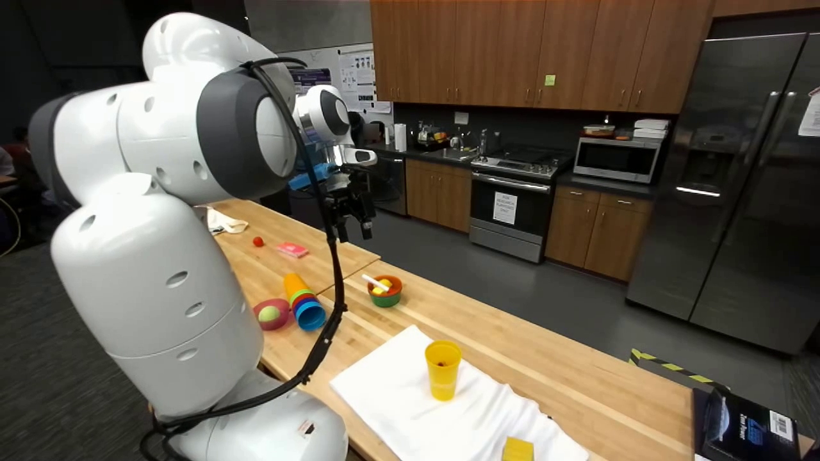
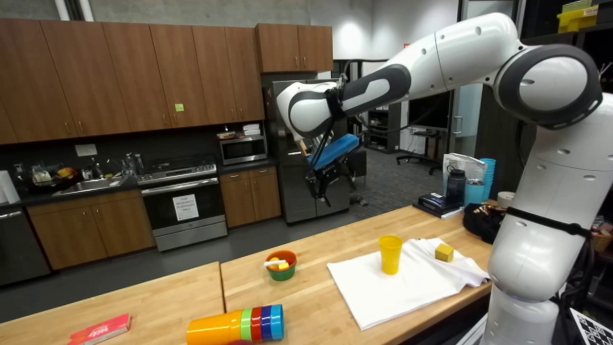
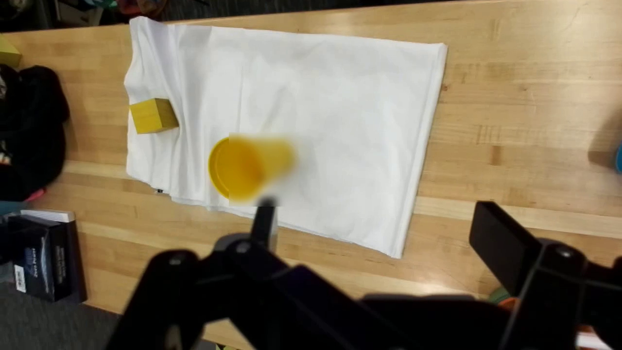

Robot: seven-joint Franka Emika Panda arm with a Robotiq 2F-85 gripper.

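High above the table, my gripper hangs open, its two black fingers wide apart and nothing between them. A yellow cup (image 2: 391, 255) stands upright on a white cloth (image 2: 368, 287). Something small and dark shows inside the cup (image 1: 443, 369) from exterior view 1. Also on the cloth, near its bunched end, sits a yellow block (image 3: 154, 115). The wrist view has a blurred patch over part of the cup (image 3: 233, 169). Well apart from all of these, the gripper (image 2: 323, 192) is seen from the side in exterior view 2.
A bowl (image 2: 281, 266) with yellow pieces and a white stick stands left of the cloth. Farther left lie nested coloured cups (image 2: 241, 325), a pink bowl with a ball (image 1: 273, 314) and a red packet (image 2: 102, 329). A black box (image 1: 749, 426) occupies the far end.
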